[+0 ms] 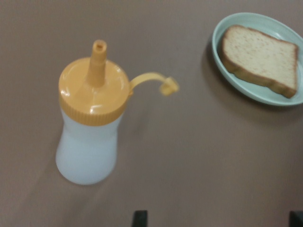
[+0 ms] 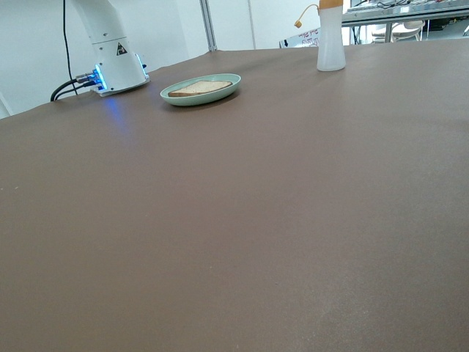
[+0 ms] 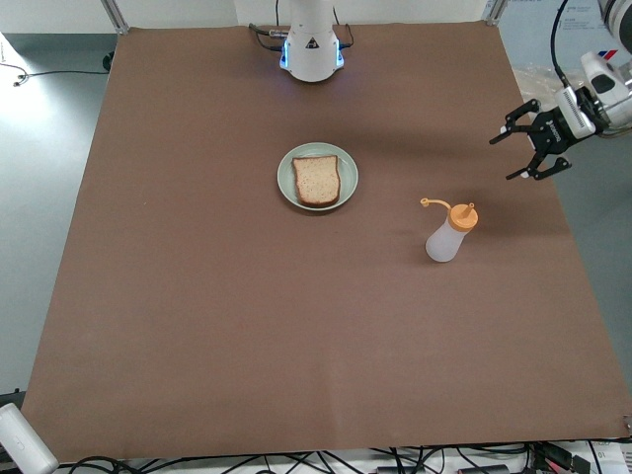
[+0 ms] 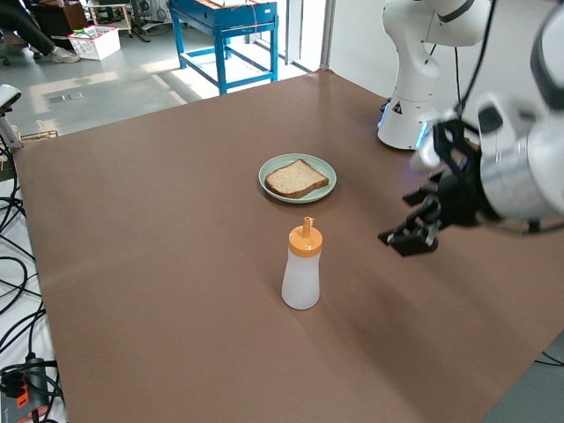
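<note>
A squeeze bottle (image 3: 444,237) with an orange lid and its cap hanging on a strap stands upright on the brown table, also seen in the wrist view (image 1: 87,146). A slice of bread (image 3: 316,180) lies on a pale green plate (image 4: 328,178) to its left in the left camera view. My black gripper (image 3: 523,153) is raised at the table's right edge, beyond the bottle and apart from it, open with nothing between its fingers. Its two fingertips show at the bottom of the wrist view.
A white robot base (image 3: 311,54) with cables stands at the table's back. Cables lie along the near edge outside the table (image 3: 296,346). The middle and front of the tabletop are clear.
</note>
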